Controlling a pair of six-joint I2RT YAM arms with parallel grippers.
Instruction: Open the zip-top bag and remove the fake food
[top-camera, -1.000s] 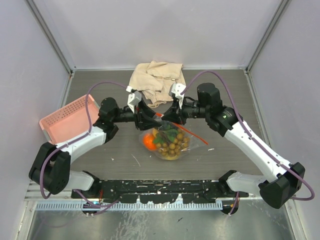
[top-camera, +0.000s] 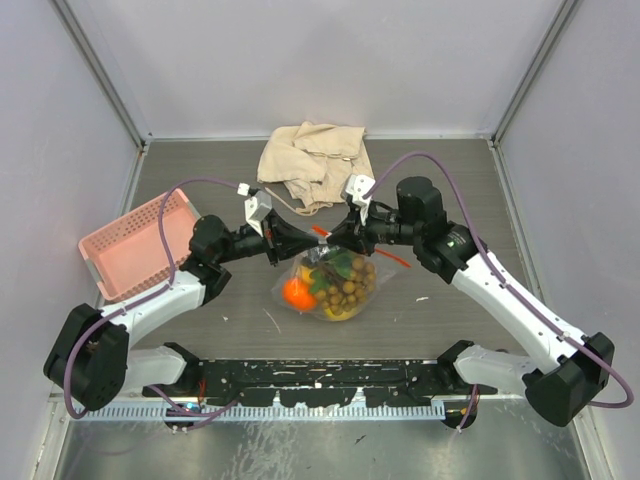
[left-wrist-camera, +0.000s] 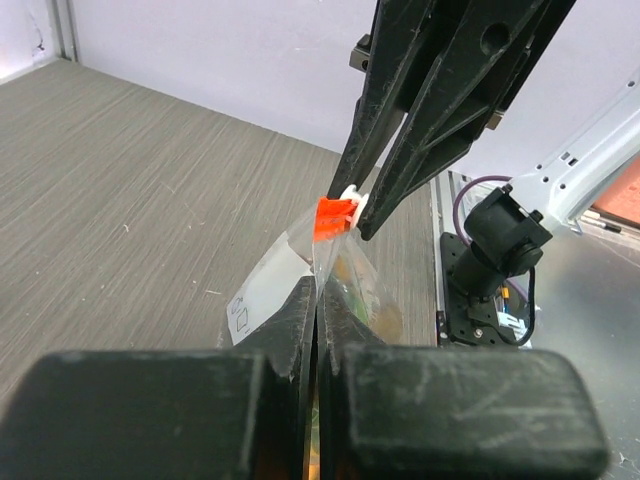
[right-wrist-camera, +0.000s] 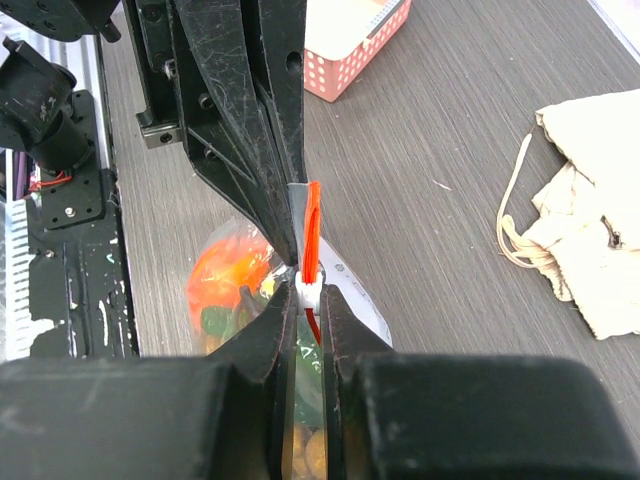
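Note:
The clear zip bag (top-camera: 340, 290) holds fake food: an orange piece (top-camera: 298, 294), leafy greens and several round brown pieces. Its top, with a red zip strip (right-wrist-camera: 311, 230), is up between the two grippers, which nearly meet. My right gripper is shut on the white zipper slider at the red strip. My left gripper is shut at the bag's top edge beside it; whether film lies between its fingertips is hard to see.
A pink basket (top-camera: 135, 245) stands at the left. A cream cloth bag (top-camera: 310, 160) lies at the back. Bare table surrounds the zip bag on the right and front.
Over the last second my left arm has shifted slightly left and down in the top view, and the right arm slightly to the right. The bag has tilted a little.

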